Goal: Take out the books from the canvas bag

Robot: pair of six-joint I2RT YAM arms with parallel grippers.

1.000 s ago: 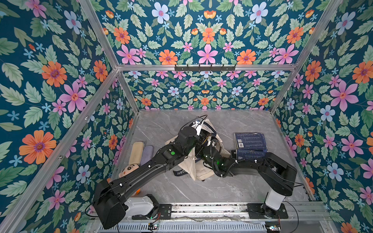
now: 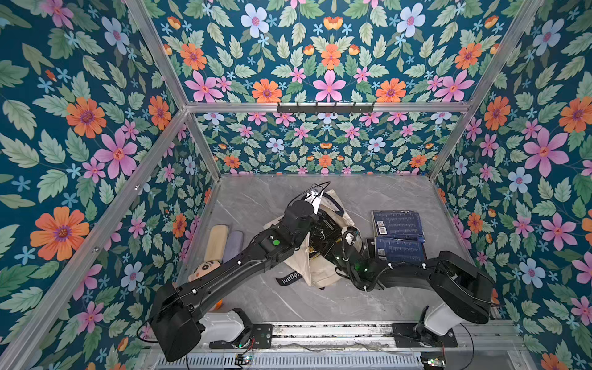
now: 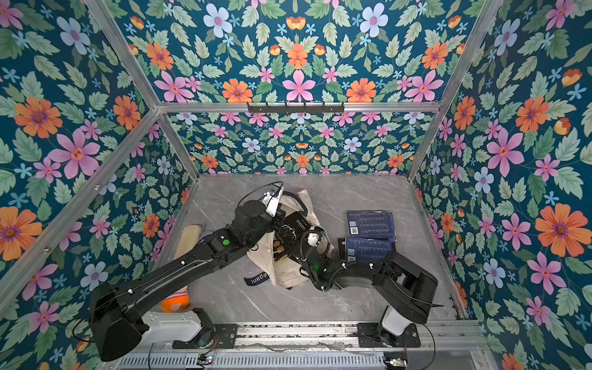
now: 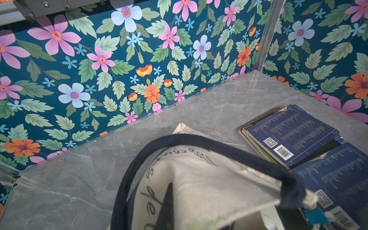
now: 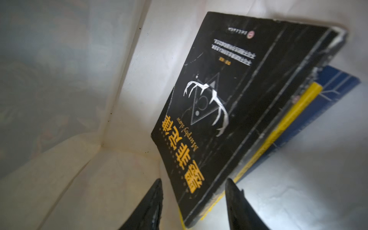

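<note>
The cream canvas bag [image 3: 286, 271] lies open in mid-table. In the right wrist view a black Murphy's law book [image 5: 214, 95] leans inside it, a blue book [image 5: 329, 84] with a yellow-edged one beneath. My right gripper is open, its fingertips at the black book's lower part. My left gripper, at the bag's back rim [image 4: 207, 147], is shut; the cloth fills the lower left wrist view and what it grips is hidden.
Blue books [image 2: 396, 223] lie stacked at the right of the bag. A cream roll [image 2: 215, 243] and a plush toy [image 2: 203, 269] lie at the left. The back of the table is clear.
My right arm has shifted toward the front right, its gripper still over the bag, uncovering more of the books inside. The left arm looks almost unmoved.
</note>
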